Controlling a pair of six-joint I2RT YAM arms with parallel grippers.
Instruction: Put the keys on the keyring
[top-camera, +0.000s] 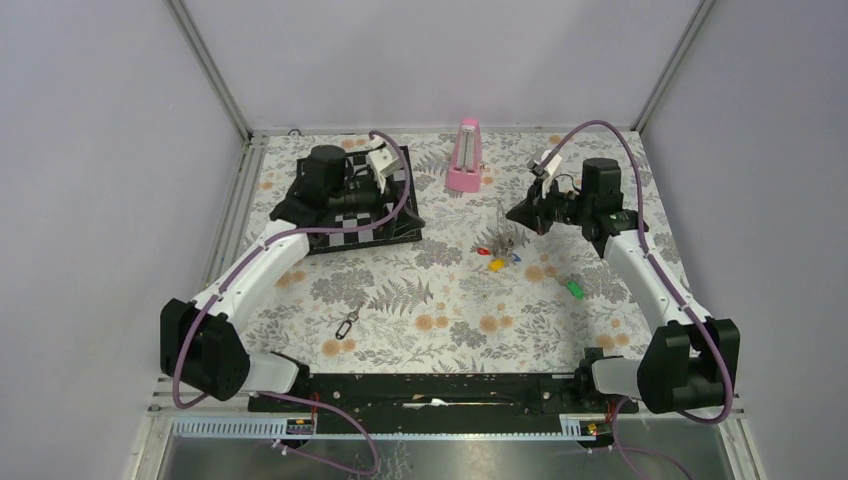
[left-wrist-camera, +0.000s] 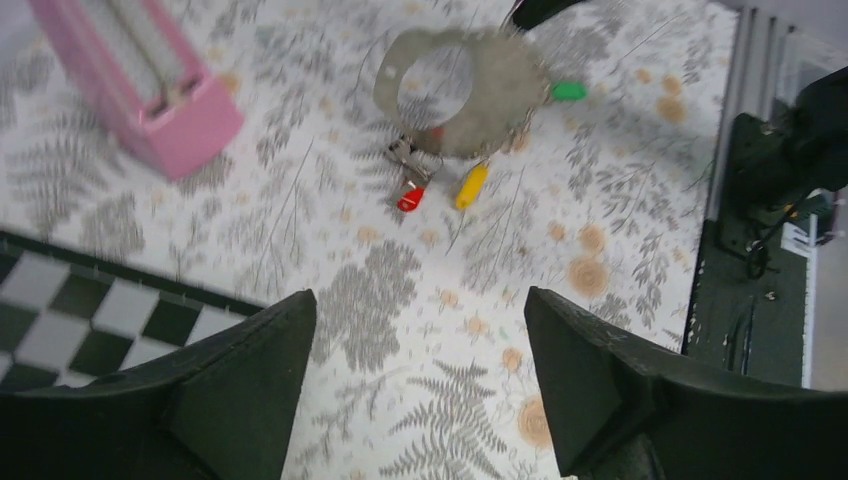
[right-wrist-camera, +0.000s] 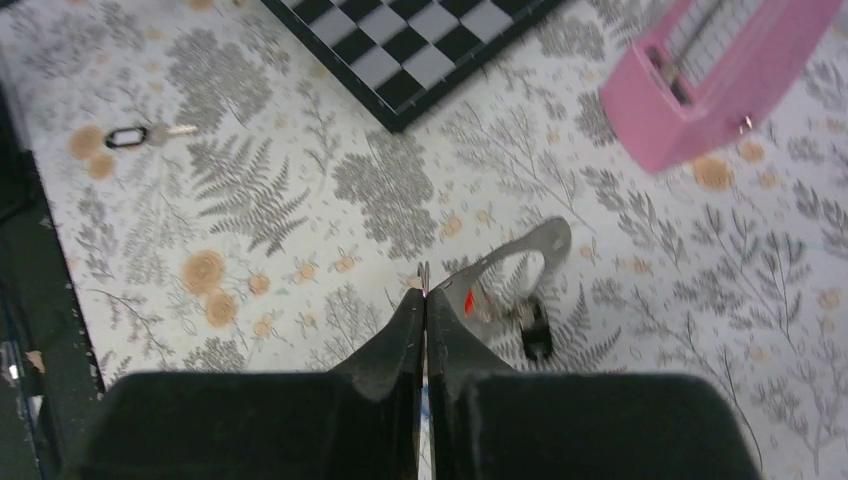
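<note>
My right gripper is shut on a small metal ring of the keyring, and the curved metal plate (right-wrist-camera: 553, 238) hangs from it, tilted almost edge-on in the top view. A red tag (left-wrist-camera: 410, 198) with a key and a yellow tag (left-wrist-camera: 472, 186) hang at the plate's lower edge. The blue tag (top-camera: 515, 258) shows close beside them. A key with a green tag (top-camera: 575, 290) lies apart on the table. Another key with a black-framed tag (top-camera: 345, 327) lies at the front left. My left gripper is open and empty, above the board's right edge.
A checkered board (right-wrist-camera: 403, 62) lies flat at the back left, partly under the left arm. The pink metronome (top-camera: 465, 160) stands at the back middle. The patterned table is clear in front of the plate.
</note>
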